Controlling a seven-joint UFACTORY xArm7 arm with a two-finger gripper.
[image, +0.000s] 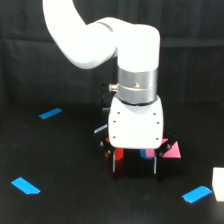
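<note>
The white robot arm reaches down from the top, its gripper (134, 160) low over a group of small pieces in the middle of the dark table. A red piece (118, 155) is behind the left finger, a blue piece (148, 154) near the right one, and a pink piece (171, 151) to the right. The gripper body hides part of these. Whether the fingers hold anything is unclear.
Blue strips lie at the left front (25, 185), back left (50, 113) and right front (197, 194). A white object (218, 183) sits at the right edge. The left of the table is mostly clear.
</note>
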